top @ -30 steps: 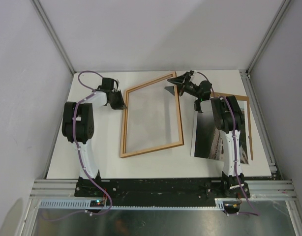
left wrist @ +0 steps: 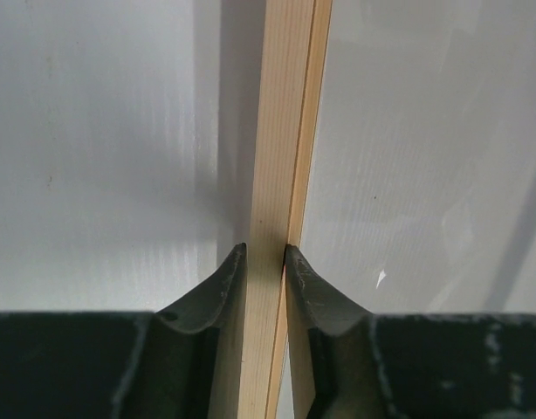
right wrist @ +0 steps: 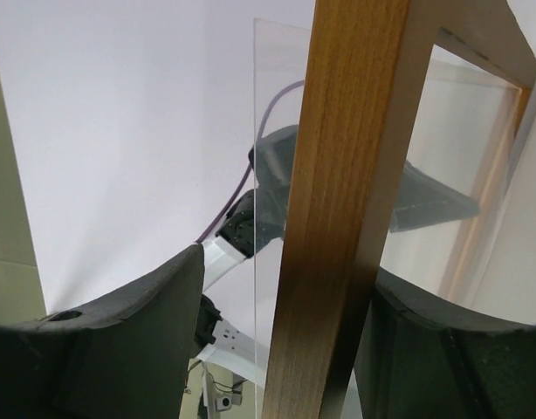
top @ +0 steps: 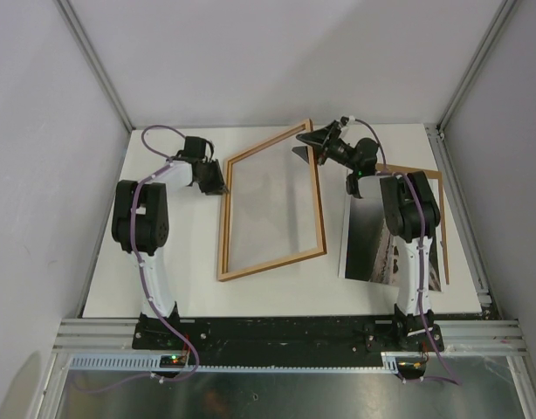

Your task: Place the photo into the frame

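Observation:
The wooden frame with a clear pane is tilted, its right side raised. My left gripper is at its left rail, fingers either side of the wood; its opening is hard to judge. My right gripper stands open around the raised right rail; in the right wrist view the rail lies between its fingers and the pane's edge shows beside it. The photo, a dark print, lies on the table at the right.
A second wooden edge shows along the photo's right side. The white table is clear at front left and front middle. Both arms occupy the back left and back right.
The frame has shifted slightly right, and the top of its raised right side has moved a little toward the back. Both grippers have moved slightly with it.

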